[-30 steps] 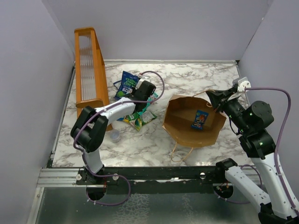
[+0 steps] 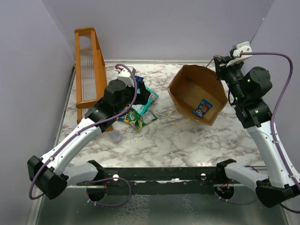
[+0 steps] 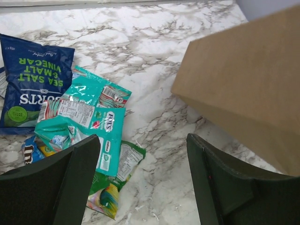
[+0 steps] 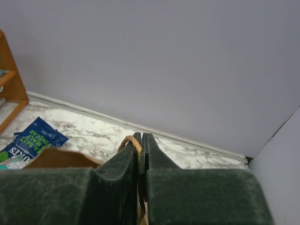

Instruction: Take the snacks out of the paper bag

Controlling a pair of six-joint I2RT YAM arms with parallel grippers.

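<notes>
The brown paper bag (image 2: 187, 84) is held tilted on the right, its mouth facing the camera, with a small blue snack packet (image 2: 202, 108) inside. One twisted handle (image 4: 138, 146) is pinched between the tips of my right gripper, which is shut. My left gripper stands open above the table, nothing between its fingers, to the left of the bag. Below and left of it lie a dark blue crisps bag (image 3: 35, 82), a teal sweets bag (image 3: 89, 124) and a green packet (image 3: 127, 161), partly covered by the left arm in the top view.
A wooden rack (image 2: 78, 70) with a ribbed panel stands at the left. A clear small cup (image 2: 115, 136) sits near the snack pile. The marble table (image 2: 187, 150) is bare at the front middle. Walls rise at the back and sides.
My left gripper has risen and moved toward the front and a little to the right. The right arm has lifted the bag and moved it back, and the packet inside has shifted as the bag tilted.
</notes>
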